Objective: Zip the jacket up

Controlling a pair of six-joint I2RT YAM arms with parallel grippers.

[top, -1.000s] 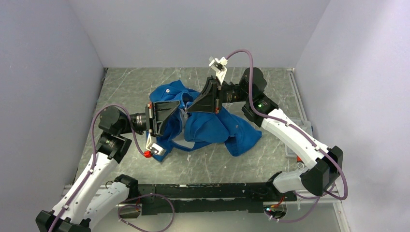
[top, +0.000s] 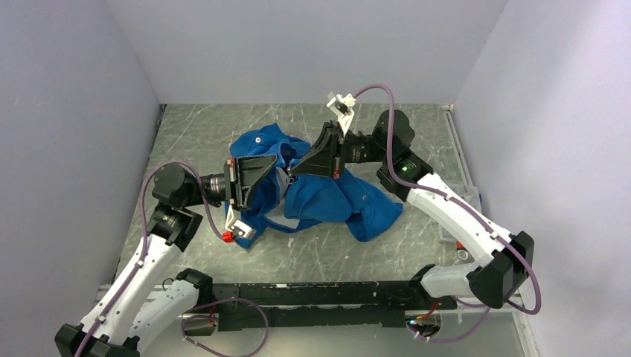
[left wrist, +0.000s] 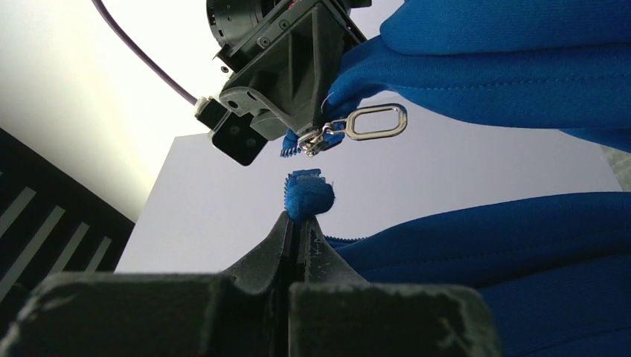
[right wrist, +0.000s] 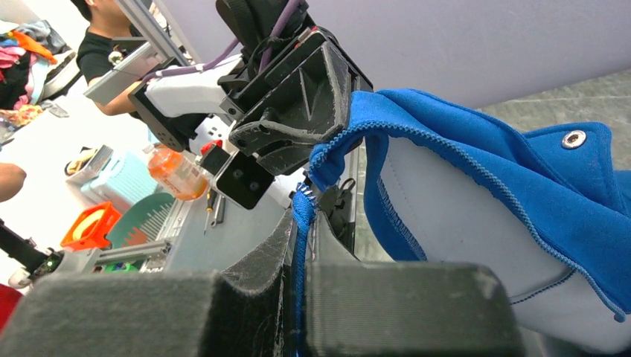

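The blue jacket (top: 350, 212) lies bunched on the table, raised between the grippers. In the left wrist view, my left gripper is shut with a blue zipper end (left wrist: 309, 195) at its fingertips. Just above it, the metal zipper slider with pull (left wrist: 379, 122) sits at my right gripper's fingertips, with blue tape and teeth. In the right wrist view, my right gripper is shut on blue zipper tape, and an open toothed edge (right wrist: 484, 171) curves over grey lining. From the top, the two grippers nearly meet over the jacket.
The grey marble table (top: 327, 256) is free around the jacket. Walls close in at back and sides. A clear container (top: 446, 232) stands at the right edge, partly behind my right arm.
My right arm has moved slightly to the right and toward the near side. My left arm and the bulk of the jacket look unmoved.
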